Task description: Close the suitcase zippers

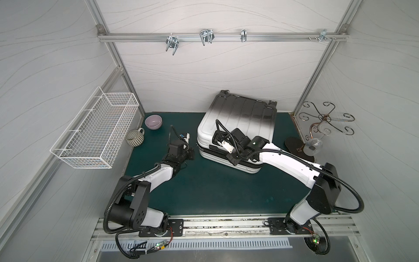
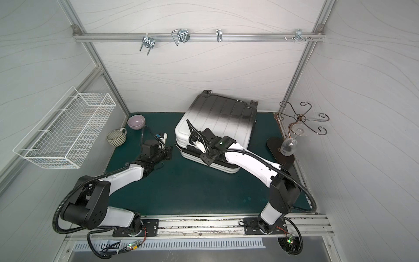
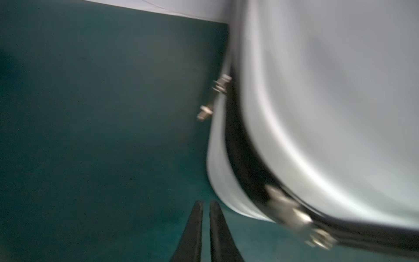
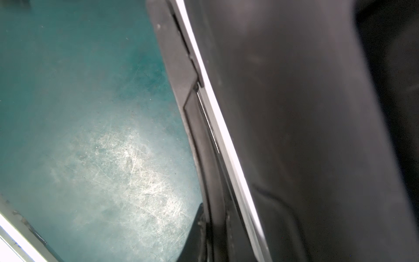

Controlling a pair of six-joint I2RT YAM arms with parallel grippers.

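Note:
The white-to-dark ribbed suitcase (image 1: 235,118) lies flat at the back, with a dark zipper band (image 3: 237,126) around its side. Two metal zipper pulls show in the left wrist view: one pull (image 3: 212,99) farther along the left side, another pull (image 3: 296,216), blurred, near the front corner. My left gripper is shut with nothing between its fingers; both pulls lie outside them, apart. At the suitcase's front, my right gripper is shut on the black side handle (image 4: 205,144), one finger on each side of the strip.
A purple bowl (image 1: 153,121) and a striped mug (image 1: 134,137) stand at the left, under a white wire basket (image 1: 102,131). On the right is a metal stand with a glass (image 1: 312,147). The green table (image 1: 231,192) in front is clear.

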